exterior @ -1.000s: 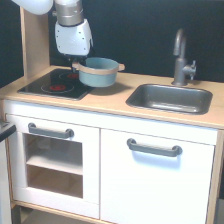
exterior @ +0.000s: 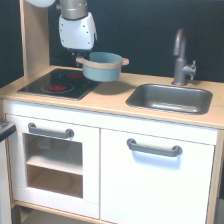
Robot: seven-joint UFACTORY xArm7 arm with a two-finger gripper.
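A blue-grey pot (exterior: 102,67) with light handles hangs at the back of the counter, to the right of the stove top (exterior: 62,84). Its bottom seems to be slightly clear of the wood. My gripper (exterior: 81,55) points down at the pot's left handle and appears shut on it. The fingertips are small and dark against the wall, so the exact hold is hard to make out.
A metal sink (exterior: 170,97) with a dark grey faucet (exterior: 180,58) lies to the right. Bare wooden counter (exterior: 113,97) separates it from the stove. Below are a left cabinet door (exterior: 52,143) with openings and a closed white right door (exterior: 150,185). A wooden post rises at the left.
The gripper and the pot have moved together upward and a little to the right. Sink, stove and cabinets stand as before.
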